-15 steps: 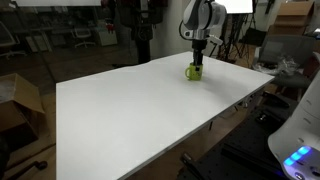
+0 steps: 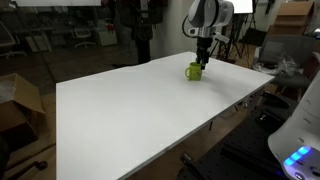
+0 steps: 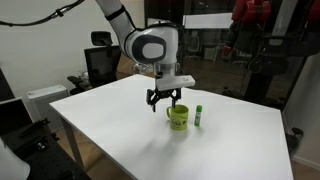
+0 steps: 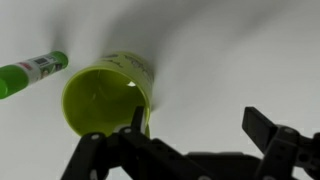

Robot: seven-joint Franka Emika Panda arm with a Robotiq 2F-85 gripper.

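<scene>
A yellow-green mug (image 4: 92, 103) stands upright on the white table, its open mouth showing in the wrist view. In exterior view 2 the mug (image 3: 179, 122) is just below and to the right of my gripper (image 3: 164, 100). My gripper is open, with bare table between its spread fingers. In the wrist view, one fingertip (image 4: 137, 120) overlaps the mug's right rim; whether it touches cannot be told. A green glue stick (image 4: 35, 72) lies left of the mug in the wrist view, while exterior view 2 shows the stick (image 3: 198, 116) upright.
The white table (image 2: 130, 110) is clear over most of its length. In exterior view 1 the mug (image 2: 194, 73) is near the table's far end. An office chair (image 3: 102, 60) is behind the table.
My gripper has shifted to the right and slightly up in exterior view 1, away from directly above the mug. The mug looks unmoved.
</scene>
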